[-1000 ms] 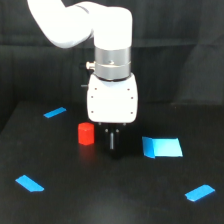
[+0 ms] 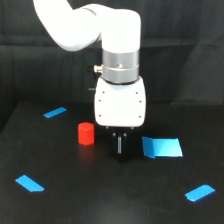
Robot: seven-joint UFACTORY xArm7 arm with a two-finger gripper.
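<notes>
My gripper, a white hand with dark fingers below it, hangs over the dark table near the middle of the camera view. Its fingers are too dark against the table to tell how far apart they are or whether anything is between them. A small red block stands to the left of the fingers, apart from them. On their right is a light blue object, with a narrow darker face on its left; whether it is a block or a folded sheet is unclear.
Blue strips lie flat on the table: one at the back left, one at the front left and one at the front right. Between the two front strips the dark surface is bare. Behind hangs a dark curtain.
The hand has shifted slightly to the right and sits a little lower in the view. The red block and the blue object have not visibly moved.
</notes>
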